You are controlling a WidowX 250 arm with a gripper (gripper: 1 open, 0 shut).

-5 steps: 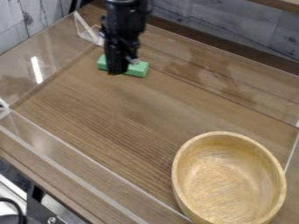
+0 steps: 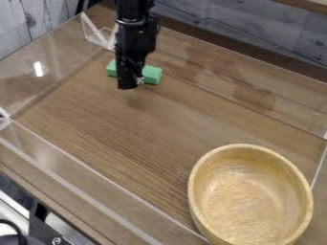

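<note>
The black robot gripper (image 2: 129, 75) hangs from the arm at the upper middle, its tip down at a small green block (image 2: 149, 73) on the wooden table, partly in front of it. The fingers are small and dark, so whether they are shut or hold the block cannot be told.
An empty beige round bowl (image 2: 250, 196) sits at the lower right. The table (image 2: 128, 153) is otherwise largely clear in the middle and right. Some white translucent item is at the upper left, and the table edge runs along the lower left.
The arm has moved slightly to the front and appears partly in front of the green block, which stays in about the same place.
</note>
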